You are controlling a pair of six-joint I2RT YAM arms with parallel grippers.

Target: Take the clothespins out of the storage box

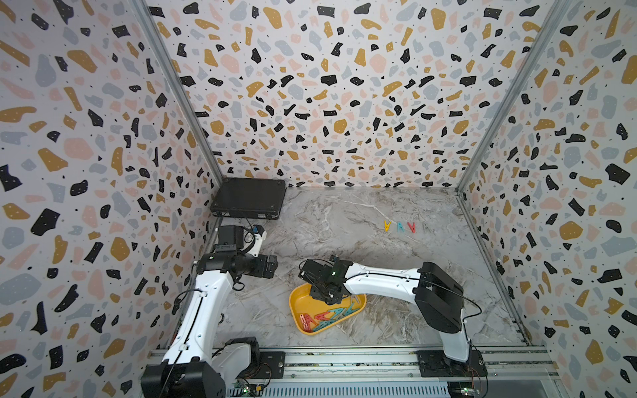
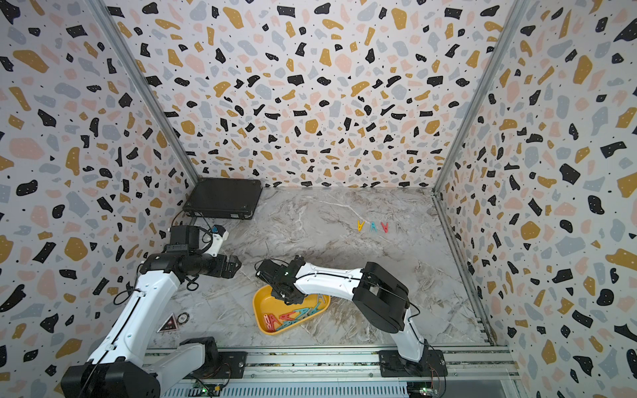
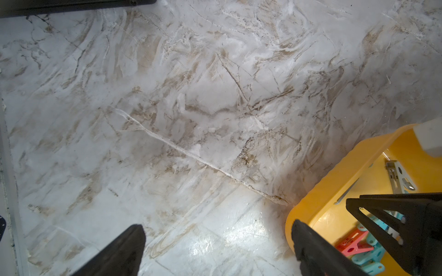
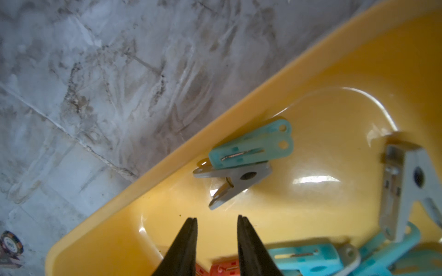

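Observation:
The yellow storage box (image 1: 295, 308) sits near the table's front edge, with several clothespins inside. In the right wrist view my right gripper is over the box, fingers part open and nothing between its fingertips. Just beyond them a grey clothespin (image 4: 241, 177) leans against a teal clothespin (image 4: 253, 145) by the box wall. Another grey clothespin (image 4: 405, 184) stands at the right, and a red clothespin (image 4: 225, 268) lies below, partly behind the fingers. My left gripper is open and empty over bare table, left of the box.
Towards the back of the table, right of centre, lie a yellow clothespin (image 1: 387, 225), a blue clothespin (image 1: 400, 226) and a red clothespin (image 1: 411, 227). A black case (image 1: 248, 197) occupies the back left corner. The table's middle is clear.

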